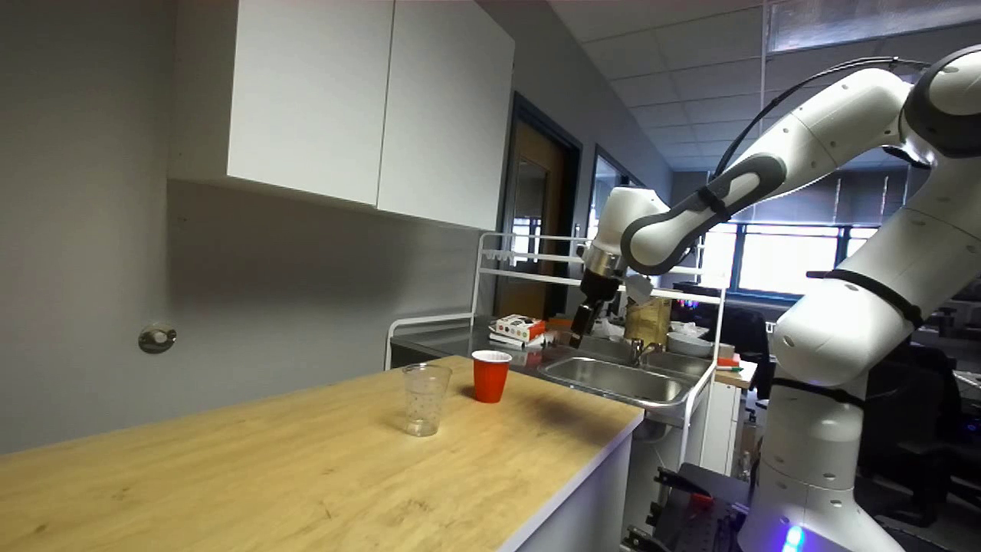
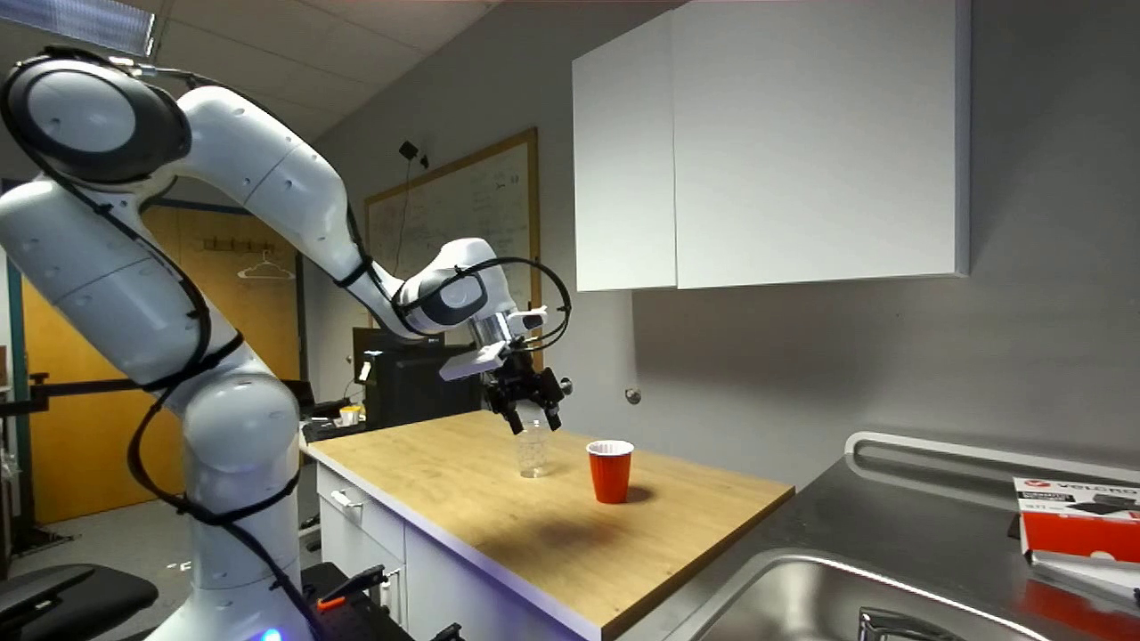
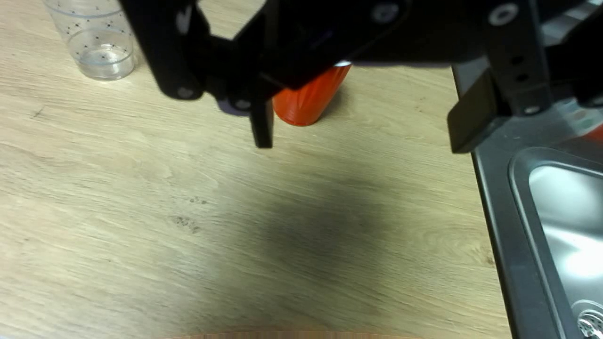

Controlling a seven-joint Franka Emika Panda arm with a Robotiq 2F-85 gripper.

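A red cup (image 1: 491, 378) with a white rim stands upright on the wooden counter. Beside it, to the left in exterior view 1, is a clear speckled plastic cup (image 1: 424, 402), also upright. My gripper is open above the counter, its two black fingers (image 3: 473, 116) wide apart with nothing between the tips. Both cups are clear of it. In the wrist view the red cup (image 3: 304, 100) is partly covered by the gripper's body, and the clear cup (image 3: 104, 46) is cut off at the top left. In exterior view 2 my gripper (image 2: 536, 423) overlaps the clear cup from in front.
A metal sink (image 1: 614, 376) adjoins the counter's end, with a white wire rack over it. A red and white box (image 2: 1079, 520) lies on the dark sink surround. White cupboards (image 1: 313, 96) hang over the counter. Most of the wooden top (image 1: 267, 460) is bare.
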